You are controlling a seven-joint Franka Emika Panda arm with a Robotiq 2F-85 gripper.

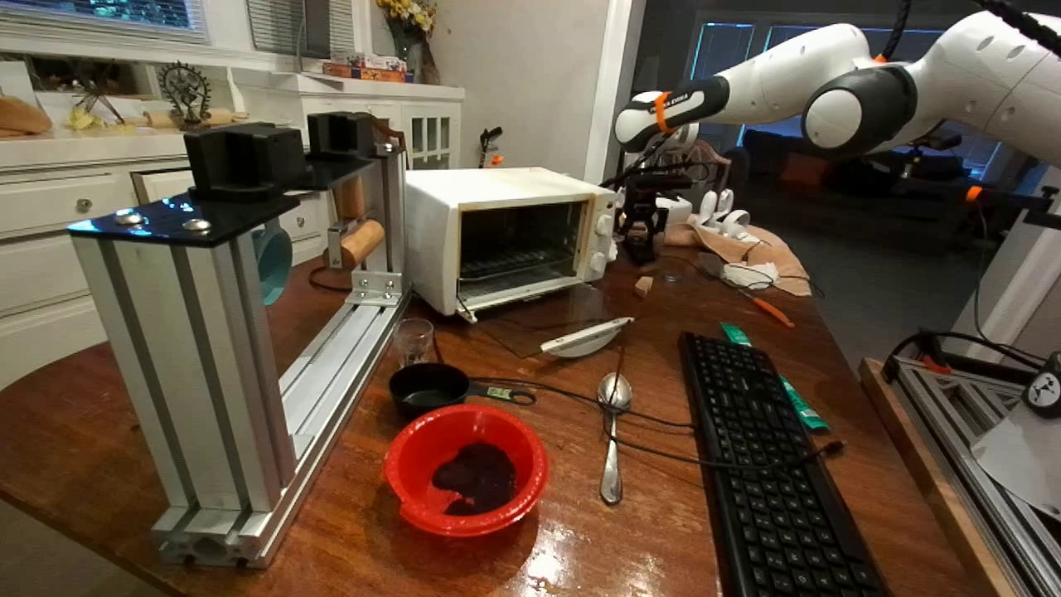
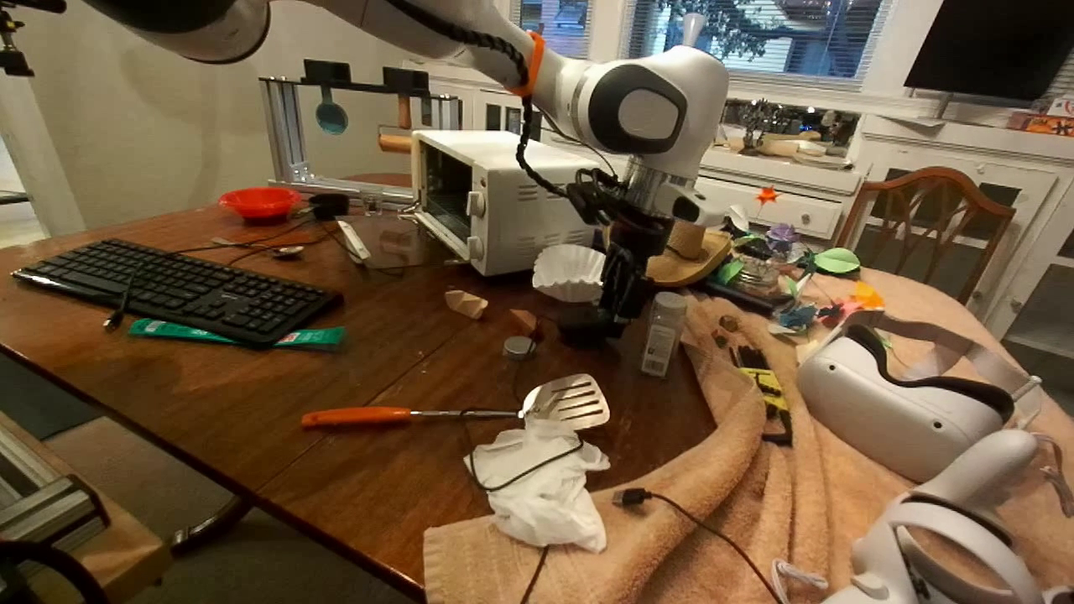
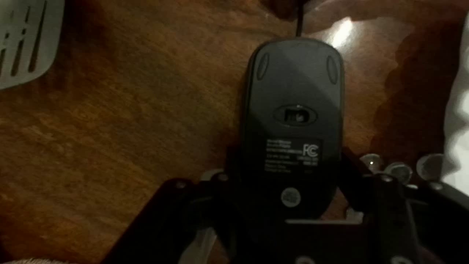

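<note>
A black computer mouse lies belly up in the wrist view, its sensor window and label showing and its cord leading away at the top. My gripper is shut on it, with a dark finger on each long side near the label end. In exterior view 2 the gripper points down at the tabletop beside the white toaster oven, and the mouse is a dark shape at its tips. Whether the mouse touches the table is hard to tell. Exterior view 1 shows the gripper only small and dark.
Close around the gripper stand a white paper filter, a clear bottle and the toaster oven. A slotted spatula and a towel lie nearer the camera. The keyboard and red bowl are farther off.
</note>
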